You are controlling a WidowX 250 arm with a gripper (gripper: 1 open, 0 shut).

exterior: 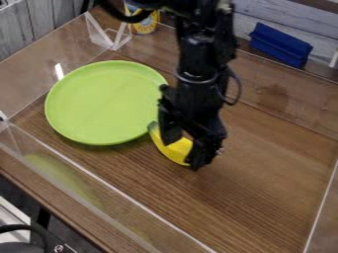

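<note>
My black gripper [185, 138] is low over a yellow banana [166, 141] on the wooden table, its open fingers around the banana's middle and right part, hiding much of it. The banana lies just right of a large green plate [93, 104], its left end showing near the plate's rim.
A blue block [278, 42] sits at the back right by the white wall. A can [148, 22] stands at the back, partly behind the arm, near a clear plastic piece [110, 35]. The table's right and front are otherwise clear.
</note>
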